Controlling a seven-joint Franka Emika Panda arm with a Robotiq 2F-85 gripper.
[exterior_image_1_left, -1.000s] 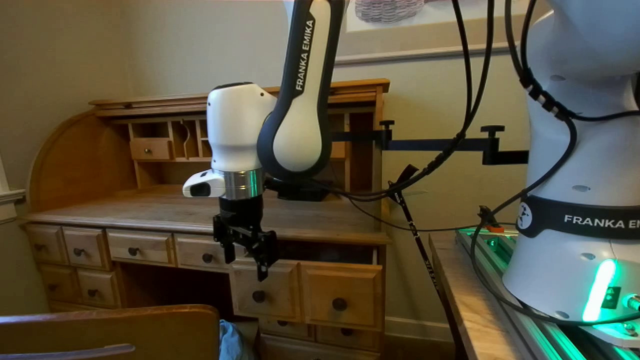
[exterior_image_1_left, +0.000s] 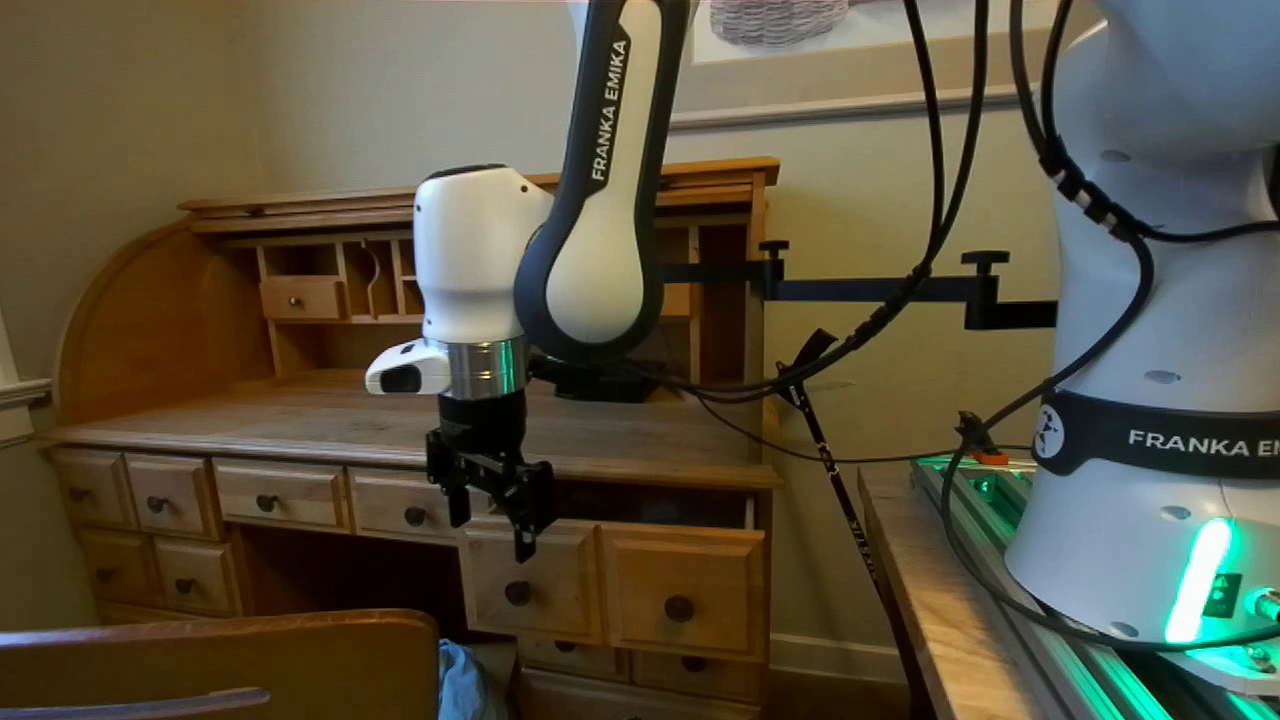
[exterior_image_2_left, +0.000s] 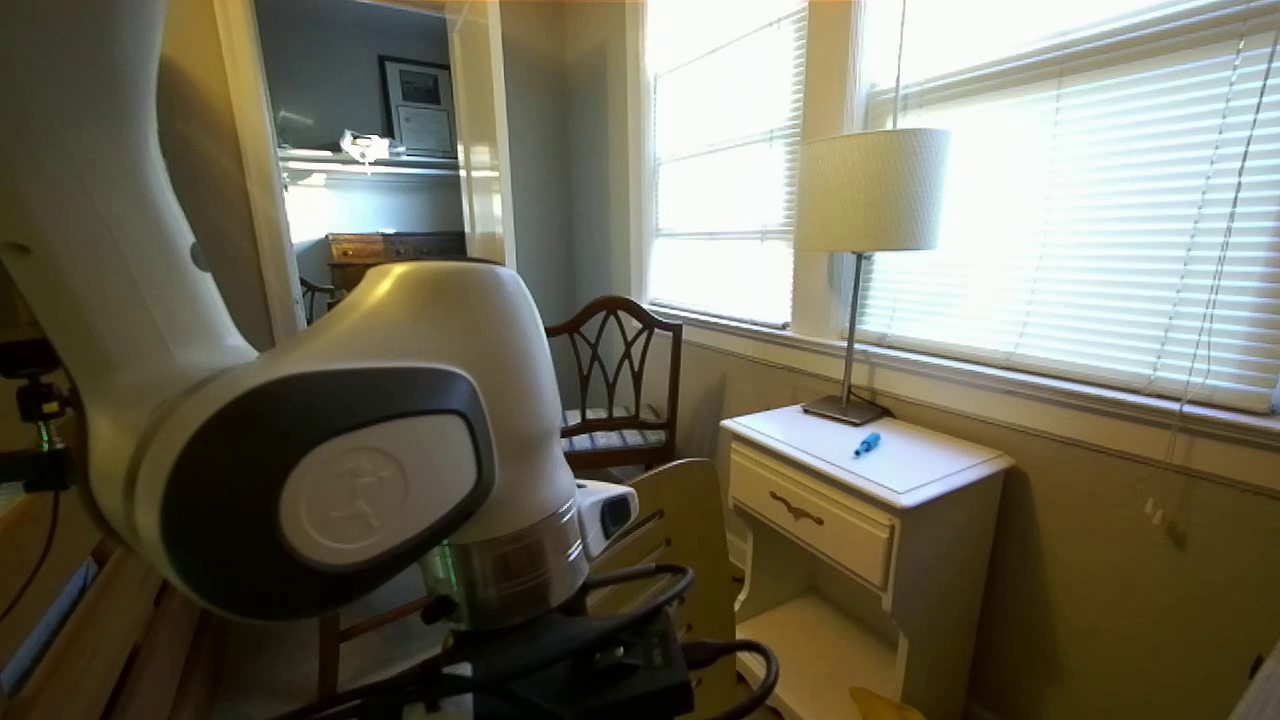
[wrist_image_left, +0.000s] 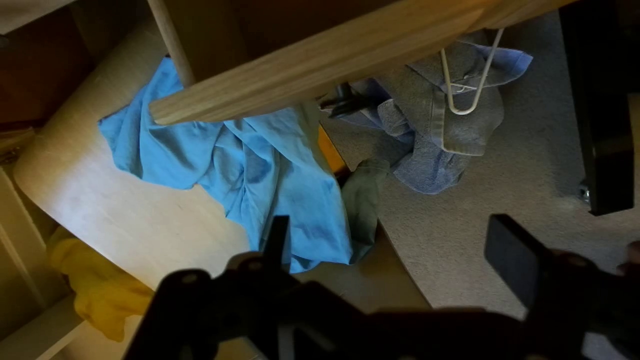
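Observation:
My gripper points down with its fingers wide apart and nothing between them. In the wrist view a crumpled blue cloth (wrist_image_left: 240, 162) lies below, partly over the pale chair seat (wrist_image_left: 174, 222), and a corner of it shows low in exterior view 1 (exterior_image_1_left: 462, 684). The gripper (exterior_image_1_left: 498, 528) hangs in front of a pulled-out wooden desk drawer (exterior_image_1_left: 528, 588). Across the top of the wrist view runs the drawer's wooden front edge (wrist_image_left: 336, 54). In exterior view 2 the gripper's fingers are out of sight.
Grey-blue clothing (wrist_image_left: 444, 120) lies on the carpet, and yellow cloth (wrist_image_left: 102, 288) is at lower left in the wrist view. A chair back (exterior_image_1_left: 216, 660) stands before the roll-top desk (exterior_image_1_left: 360, 420). A white nightstand (exterior_image_2_left: 840, 480) bears a lamp (exterior_image_2_left: 876, 192) and a small blue object (exterior_image_2_left: 867, 444).

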